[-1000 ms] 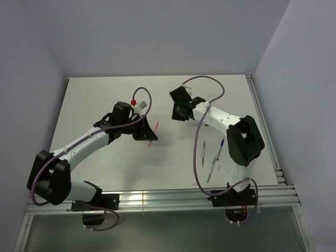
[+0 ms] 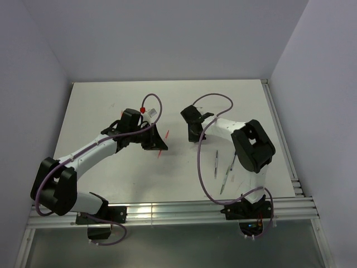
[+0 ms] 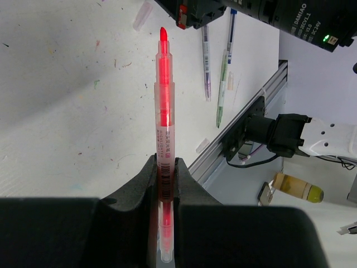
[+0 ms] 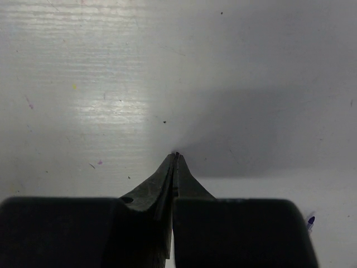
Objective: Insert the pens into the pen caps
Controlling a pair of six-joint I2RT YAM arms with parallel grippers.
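My left gripper [image 2: 158,146] is shut on a red pen [image 3: 164,128], which stands lengthwise in the left wrist view, its red tip uppermost and clear plastic along its body. My right gripper is shut, low over bare table, with nothing between its fingertips; in the top view it is to the right of the red pen. A purple-tipped item [image 4: 310,222] shows at the lower right of the right wrist view. A pale pink cap [image 3: 143,16] lies near the right gripper in the left wrist view.
On the right of the table lie several pens, among them a purple one [image 3: 206,67], a green one [image 3: 222,89] and a blue one [image 3: 231,39], with small clear caps [image 3: 202,146]. The table's left and front middle are clear.
My right gripper has moved toward the front of the table, with the arm shifting. My left gripper and red pen are nearly unchanged.
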